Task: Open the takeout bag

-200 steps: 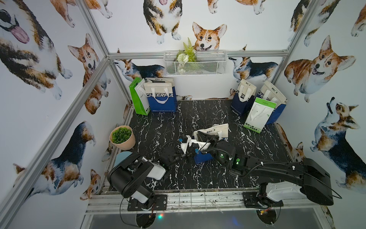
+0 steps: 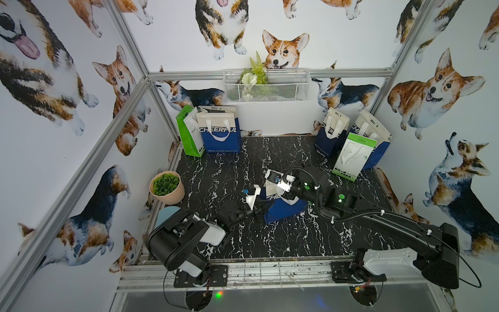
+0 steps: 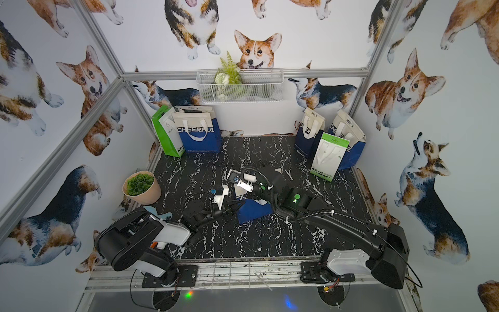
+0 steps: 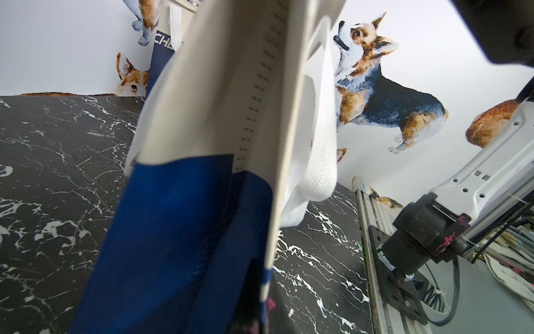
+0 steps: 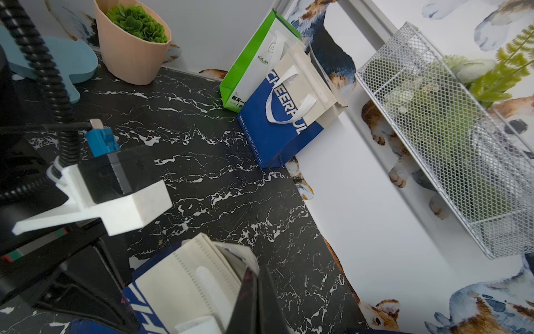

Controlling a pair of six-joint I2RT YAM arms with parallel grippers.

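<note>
A blue and white takeout bag (image 2: 284,210) stands at the front middle of the table, its white top under my right arm. In the left wrist view its side (image 4: 155,239) fills the middle, with white handles (image 4: 319,167) beyond. My left gripper (image 2: 264,204) is low at the bag's left side, shut; whether it pinches the bag's edge is unclear. My right gripper is shut at the bag's folded cream top (image 5: 189,284); I cannot see anything held between its fingers.
More bags stand at back left (image 2: 218,140) and back right (image 2: 353,156). A potted plant (image 2: 167,189) is at the left. A wire basket (image 2: 291,91) hangs on the back wall. The back middle of the table is clear.
My right wrist has risen and shifted toward the back, over the bag's top, which now shows less behind it. My left arm has hardly moved.
</note>
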